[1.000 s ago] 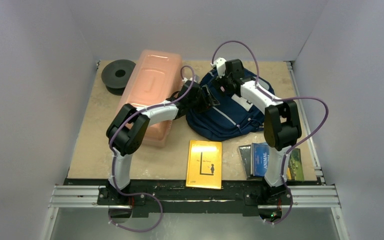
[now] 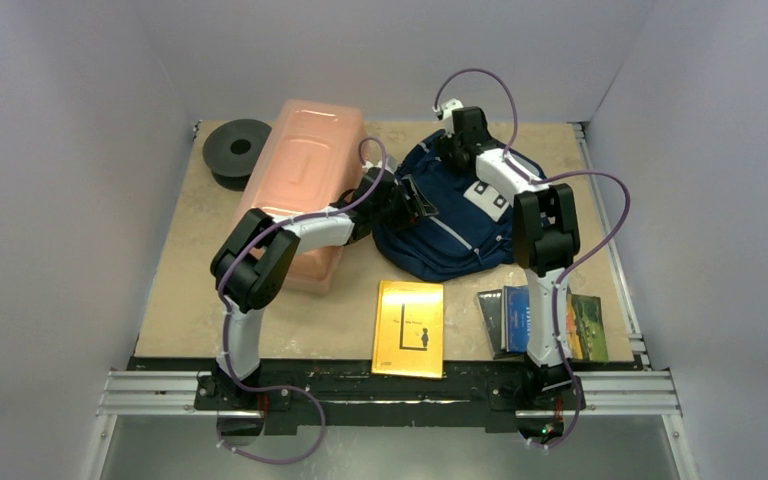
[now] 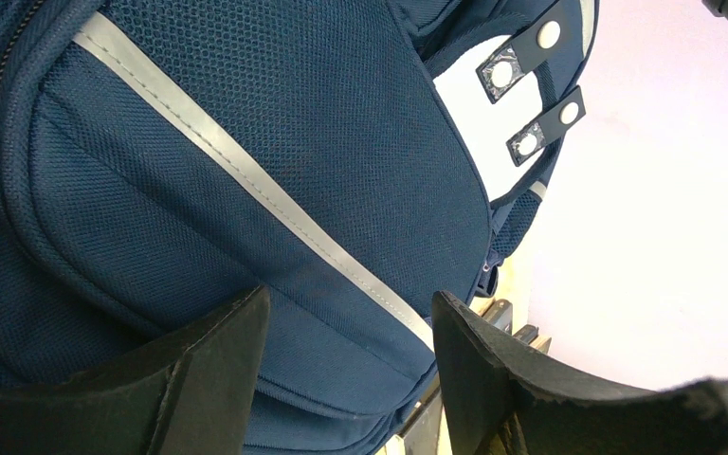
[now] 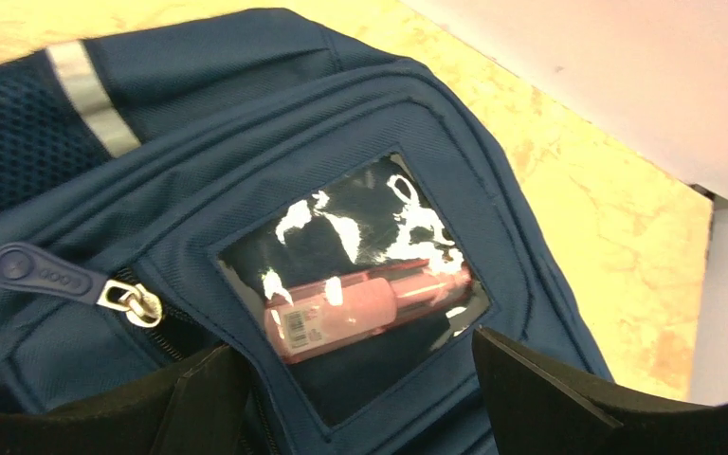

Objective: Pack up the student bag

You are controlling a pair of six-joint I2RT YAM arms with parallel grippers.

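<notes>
A navy backpack [image 2: 440, 240] lies flat at the back centre. My left gripper hovers over its reflective strip [image 3: 209, 142], fingers apart with only fabric beneath. My right gripper is open at the bag's upper part, by a zipper pull [image 4: 47, 275] and a clear window pocket [image 4: 313, 237] showing a pink bottle-like item [image 4: 341, 313]. A yellow book [image 2: 408, 310] lies at the front centre, and more books [image 2: 588, 325] lie at the front right, partly under the right arm.
A large translucent pink bin [image 2: 300, 150] stands left of the bag, beside a black spool [image 2: 225, 150]. Pale walls surround the table [image 2: 180, 300], whose front left is clear.
My right gripper and arm have moved slightly toward the back, shifting a little over the bag. The left arm is nearly still, very slightly lower in the top view.
</notes>
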